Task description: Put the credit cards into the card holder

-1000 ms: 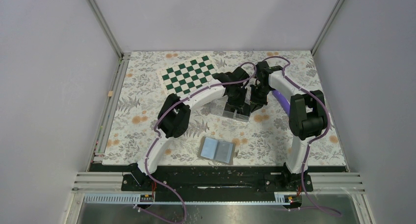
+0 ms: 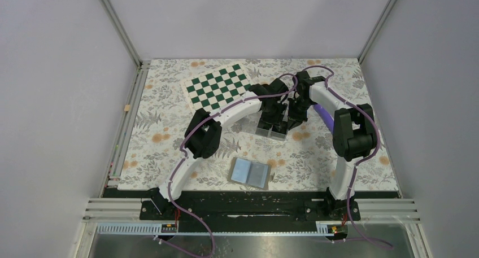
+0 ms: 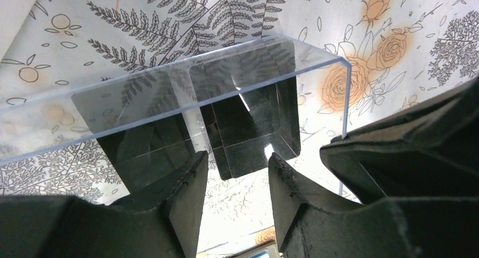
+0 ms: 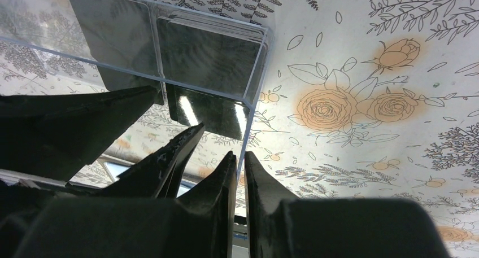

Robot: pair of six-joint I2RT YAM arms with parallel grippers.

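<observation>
A clear plastic card holder (image 3: 347, 91) stands on the patterned cloth, with dark credit cards (image 3: 257, 153) in its right compartment. Another dark card (image 3: 152, 159) shows in the compartment to the left. Above the right-hand cards, my left gripper is open, its fingertips apart and nothing held between them. My right gripper is shut on the thin clear side wall of the card holder (image 4: 252, 100). Seen from the top, both grippers meet over the holder (image 2: 278, 135) and hide much of it.
A green-and-white checkered board (image 2: 220, 87) lies behind to the left. A purple strip (image 2: 324, 118) lies under the right arm. Nearer the front is a tray with blue and grey halves (image 2: 249, 173). The cloth's left side is clear.
The left arm has shifted very slightly toward the front and right over the holder. The right arm shows no clear movement, and the holder stays nearly in place.
</observation>
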